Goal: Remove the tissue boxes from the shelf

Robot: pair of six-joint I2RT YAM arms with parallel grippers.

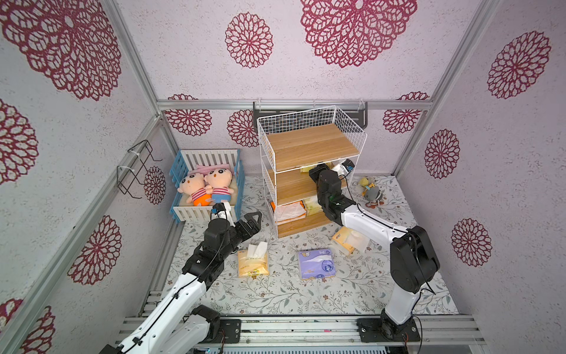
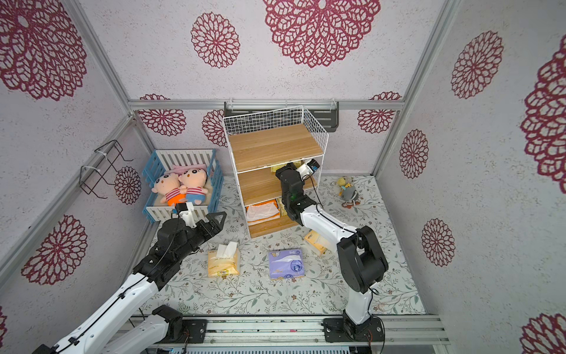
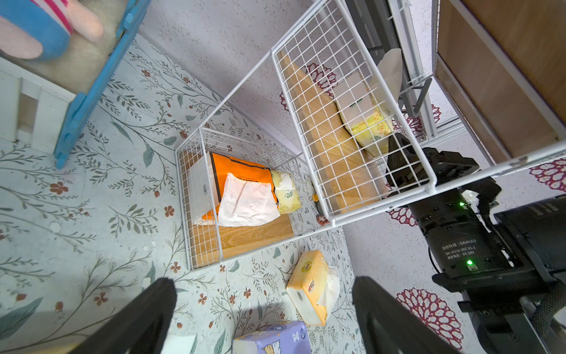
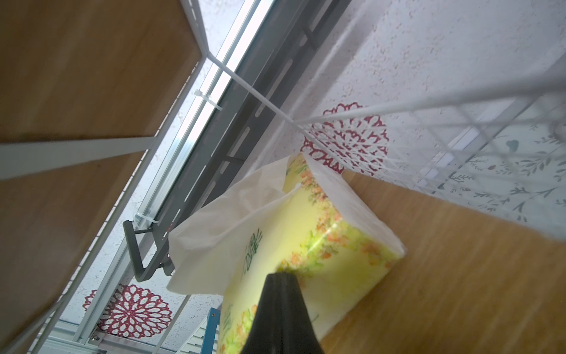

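A yellow flowered tissue pack [image 4: 318, 259] lies tilted on the middle board of the white wire shelf [image 1: 312, 140], its tissue sticking out. In the right wrist view, my right gripper is shut, its tips in front of the pack; nothing shows between them, and whether they touch it I cannot tell. On the bottom board are an orange tissue pack [image 3: 244, 177] and a pale yellow pack [image 3: 286, 191]. My left gripper stands open and empty, left of the shelf above the table.
On the table lie a yellow tissue pack [image 1: 253, 263], a purple pack [image 1: 316, 263] and an orange-yellow pack [image 1: 349, 240]. A blue-white crate [image 1: 238, 177] with two dolls stands left; a plush duck [image 1: 371, 193] sits right. The shelf's top board is empty.
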